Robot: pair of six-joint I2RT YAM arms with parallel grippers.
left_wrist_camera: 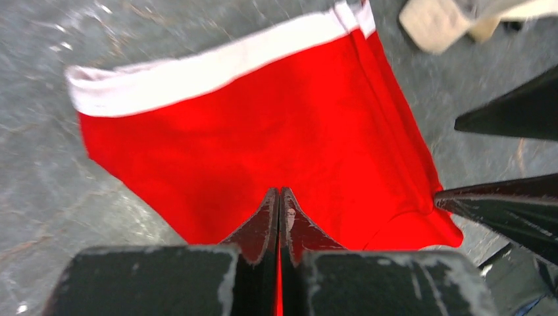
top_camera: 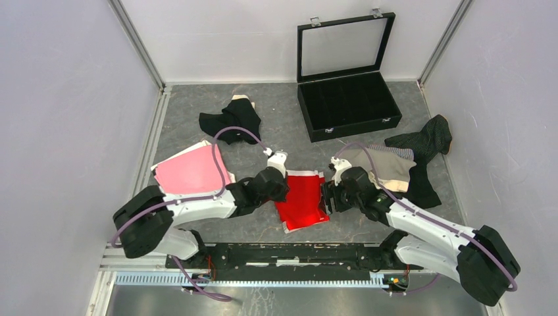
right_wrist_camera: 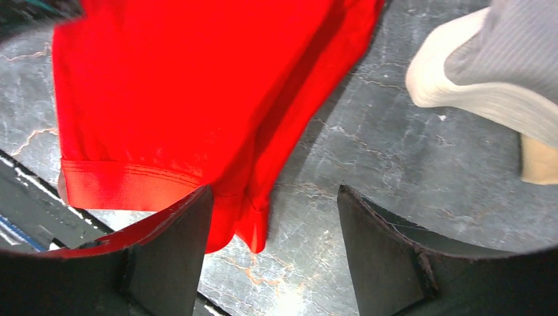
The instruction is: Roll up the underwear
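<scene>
Red underwear [top_camera: 303, 201] with a white waistband [left_wrist_camera: 197, 76] lies on the grey table between my two arms, folded over along its right side. My left gripper is shut above the cloth's left part, and no cloth shows between its fingers. My right gripper stands open over the right edge. In the right wrist view the folded edge of the red cloth [right_wrist_camera: 197, 118] runs near its left finger, while bare table shows between the fingers. Whether that finger touches the cloth, I cannot tell.
Pink cloth [top_camera: 191, 170] lies to the left, a black garment [top_camera: 231, 122] behind it. An open, empty black box [top_camera: 349, 105] stands at the back. Grey and beige cloths [top_camera: 381, 164] and a dark garment [top_camera: 422, 148] lie to the right.
</scene>
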